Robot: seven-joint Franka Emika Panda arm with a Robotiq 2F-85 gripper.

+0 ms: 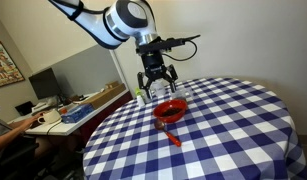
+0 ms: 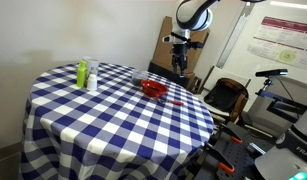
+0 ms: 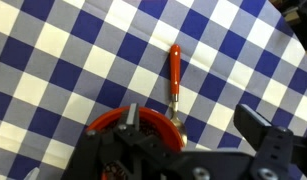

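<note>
A spoon with a red-orange handle lies flat on the blue-and-white checked cloth, its metal head close beside a red bowl. Dark contents fill part of that bowl, seen in the wrist view at the bottom. Above the table my gripper hangs open, pointing down, its fingers wide apart with nothing held. From exterior view 1, the gripper appears well above the bowl and spoon, touching neither. The wrist view shows the handle ahead of the gap between the fingers.
Clear containers stand behind the bowl. A green bottle and a white bottle stand near the table's far side from the arm. Much of the checked cloth is bare.
</note>
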